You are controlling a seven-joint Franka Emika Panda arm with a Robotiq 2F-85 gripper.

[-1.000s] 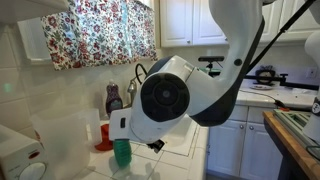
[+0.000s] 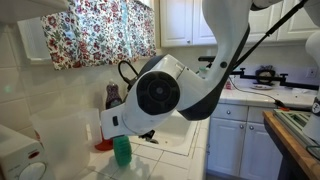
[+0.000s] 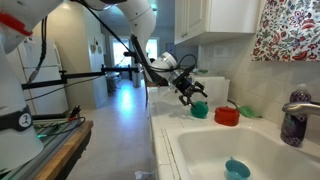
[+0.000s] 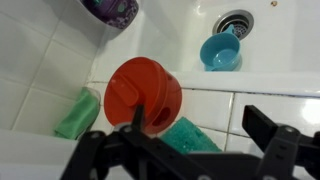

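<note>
My gripper is open, its two dark fingers wide apart in the wrist view. A green textured object (image 4: 187,135), perhaps a sponge or scrubber, shows between and beyond the fingertips; its lower part is hidden. In exterior view 2 this green object (image 3: 199,110) rests on the white tiled counter just below the gripper (image 3: 190,96). Exterior view 1 has the green object (image 2: 122,151) standing tall at the counter's left. Beside it sits a round red container (image 4: 135,88). Whether the gripper touches the green object cannot be made out.
A white sink (image 3: 215,153) holds a small blue cup (image 4: 220,50) near its drain. A dark soap bottle (image 3: 295,124) stands behind, by the faucet. Green cloth (image 4: 78,114) lies by the wall. A clear plastic bin (image 2: 62,143) is close to the arm's left.
The arm has shifted slightly left and up in exterior view 1, with its wrist tilting. The green object and the red container look unmoved.
</note>
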